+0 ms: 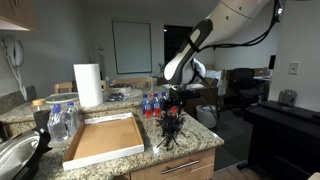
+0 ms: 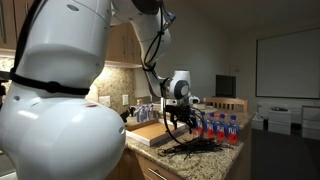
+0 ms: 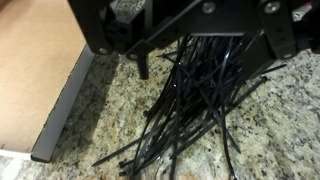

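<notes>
A loose heap of thin black strips, perhaps zip ties or cables [image 3: 190,115], lies on the speckled stone counter. In exterior view 1 the heap [image 1: 171,128] is near the counter's front edge, right of a shallow tray. My gripper is open above the heap, its fingers apart over the upper ends of the strips in the wrist view. Whether a finger touches any strip I cannot tell. From exterior view 2, the gripper [image 2: 180,124] appears low over the heap [image 2: 192,147].
The white-rimmed tray with a brown bottom [image 1: 105,137] lies left of the heap. Several bottles with red and blue [image 2: 221,128] stand in a row close by. Clear bottles [image 1: 64,122] and a paper towel roll [image 1: 89,85] stand farther left. Counter at the right end [image 1: 203,140] is clear.
</notes>
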